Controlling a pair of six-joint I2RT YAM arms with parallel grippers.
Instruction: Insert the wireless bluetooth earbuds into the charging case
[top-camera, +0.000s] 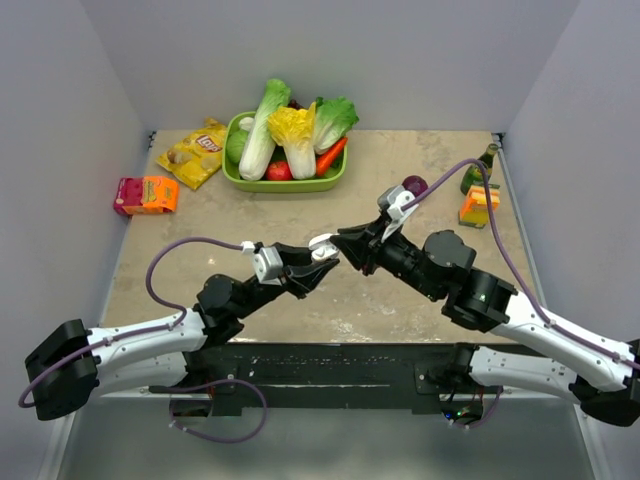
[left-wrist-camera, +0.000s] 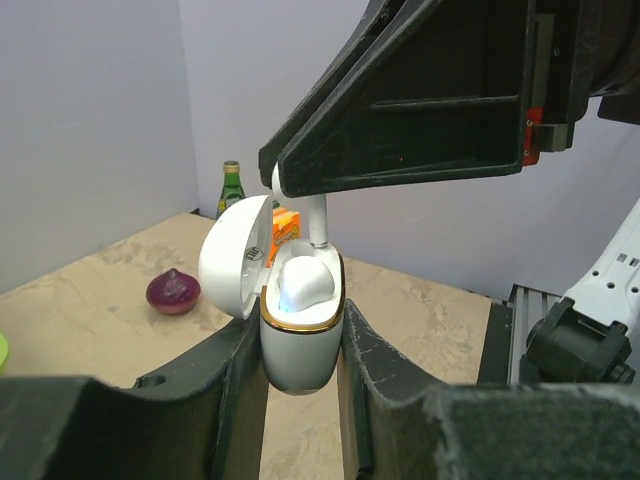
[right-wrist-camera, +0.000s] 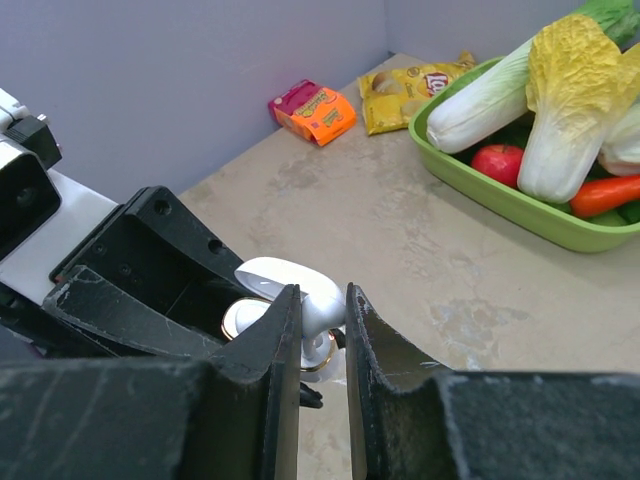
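Observation:
The white charging case (left-wrist-camera: 300, 355), lid (left-wrist-camera: 228, 255) open, is held upright in my left gripper above the table's middle. One earbud (left-wrist-camera: 305, 285) sits in it. A second earbud (left-wrist-camera: 318, 218), stem down at the case's back, is held by my right gripper, whose fingers are shut on it and hover right over the case. In the top view the two grippers meet near the centre; whether the held earbud's stem is inside its slot cannot be told clearly.
A green basket of vegetables (top-camera: 240, 176) stands at the back, with a chip bag (top-camera: 195, 150) and orange pack (top-camera: 152, 195) to its left. A red onion (left-wrist-camera: 172, 291), bottle (top-camera: 475, 170) and carton (top-camera: 476, 208) are at the back right. The front middle table is clear.

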